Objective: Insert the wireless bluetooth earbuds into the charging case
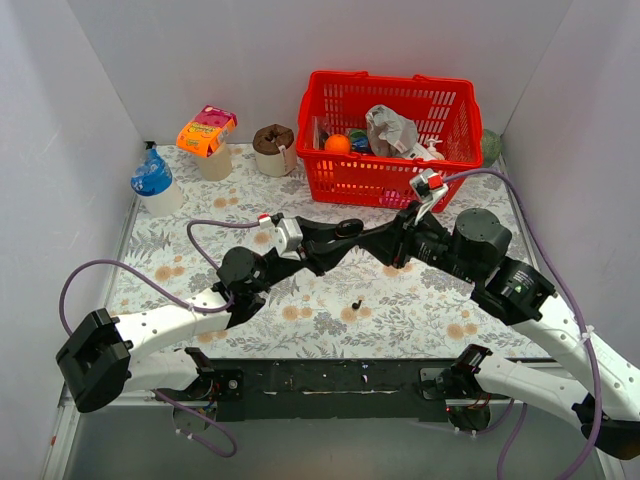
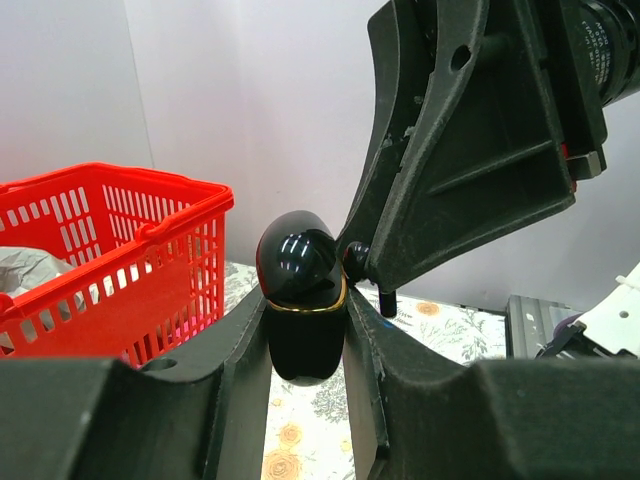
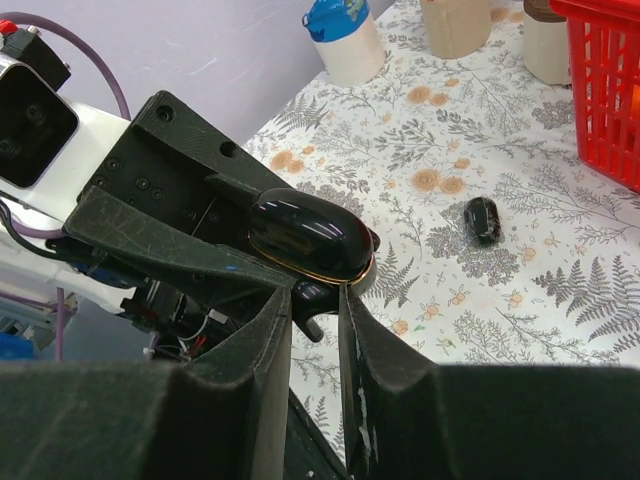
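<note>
Glossy black with a gold line round it, the charging case [image 2: 298, 262] is gripped by my left gripper. In the top view the case [image 1: 349, 228] sits between the two hands, over the table. Against its side, my right gripper is shut on a small black earbud [image 3: 312, 292], its short stem pointing out below the fingertips. The left wrist view shows this earbud [image 2: 356, 260] right beside the case, touching or nearly so. Whether the lid stands raised is hard to tell. Another small black earbud [image 1: 357, 304] lies on the table.
A red basket [image 1: 390, 180] with mixed goods stands at the back. Containers, including a blue-topped one [image 1: 155, 183], line the back left. A black rounded object [image 3: 482, 221] rests on the flowered table [image 1: 310, 335]. The table's front part is mostly clear.
</note>
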